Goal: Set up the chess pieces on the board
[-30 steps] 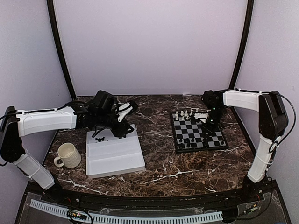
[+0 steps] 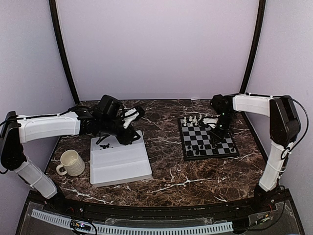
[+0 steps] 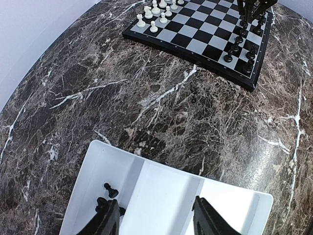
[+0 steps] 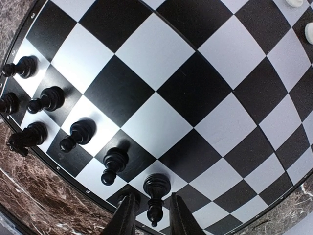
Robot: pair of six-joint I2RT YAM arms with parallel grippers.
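The chessboard [image 2: 200, 134] holds white pieces [image 3: 141, 20] along one side and several black pieces [image 4: 80, 131] along another. My right gripper hangs low over the board, fingers apart around the upper part of a black piece [image 4: 157, 186]; whether they touch it is unclear. My left gripper hangs open over the white tray [image 2: 120, 169], where a few black pieces [image 3: 111, 190] lie on their sides at the far left.
A white mug [image 2: 72, 164] stands at the front left, beside the tray. Bare marble table [image 2: 166, 176] lies between tray and board and in front of the board.
In the top view the right gripper has shifted very slightly over the board; the left arm looks still.
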